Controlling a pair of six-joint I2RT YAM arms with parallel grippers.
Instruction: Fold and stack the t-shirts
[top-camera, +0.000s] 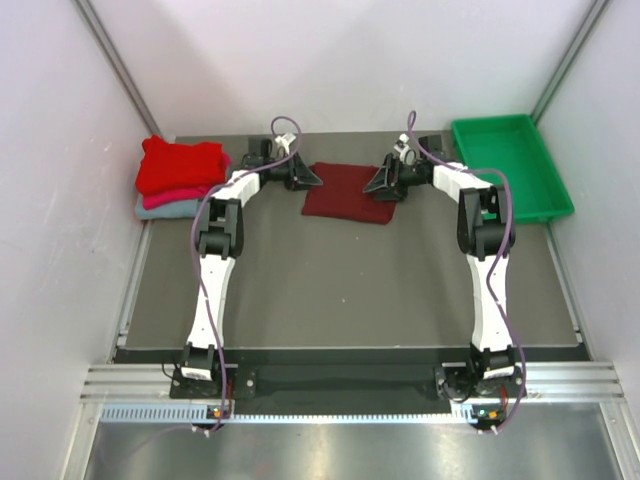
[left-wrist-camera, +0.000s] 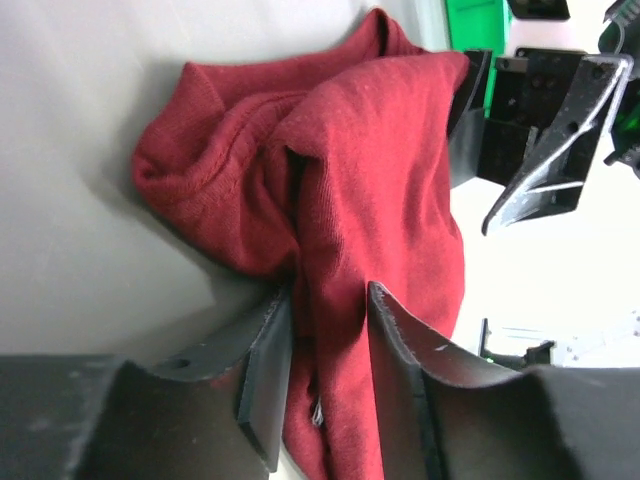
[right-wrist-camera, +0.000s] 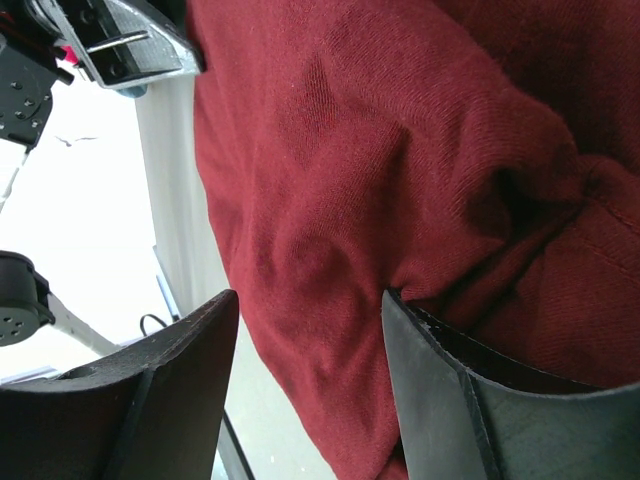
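Note:
A dark red T-shirt (top-camera: 345, 194), gathered into a compact folded shape, lies on the table towards the back. At its left edge, my left gripper is partly open, with a raised fold of the cloth running between its fingers; the cloth does not look clamped. Over the shirt's right part stands my right gripper, its fingers wide apart and shirt fabric below and between them. The wrist views show creases and a bunched flap near both ends of the shirt.
At the back left is a stack with a bright red shirt (top-camera: 180, 167) on top, pink and grey-blue cloth (top-camera: 170, 208) beneath. A green bin (top-camera: 548, 205) stands at the back right, looking empty. The table's middle and front (top-camera: 340, 290) are bare.

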